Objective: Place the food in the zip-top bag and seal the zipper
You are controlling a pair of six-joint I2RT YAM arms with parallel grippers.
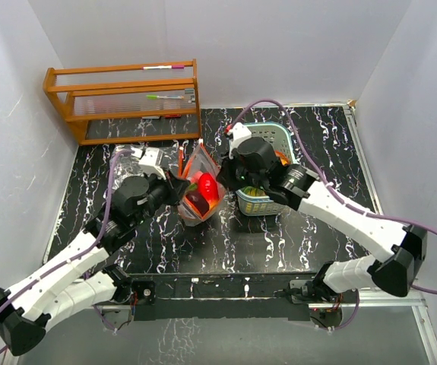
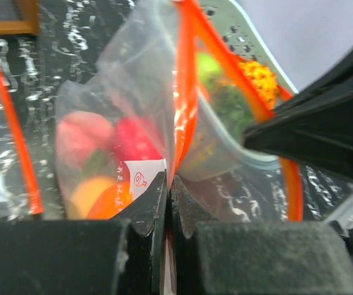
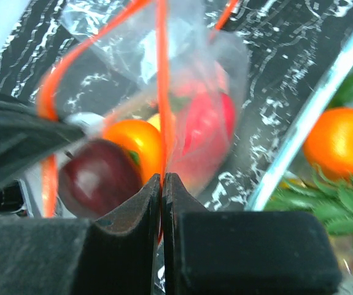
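Note:
A clear zip top bag with an orange rim hangs between my two arms, its mouth standing partly open. Inside show a dark purple eggplant-like item, an orange fruit, a red piece and a pinkish round one. My left gripper is shut on the bag's orange rim, which runs up from between its fingertips. On the opposite side of the mouth, my right gripper is also shut on the rim. The bag's base is partly hidden by its contents.
Just right of the bag stands a light green basket holding an orange fruit and green leafy food. Another clear bag with an orange strip lies flat behind. A wooden rack stands at back left; the front counter is clear.

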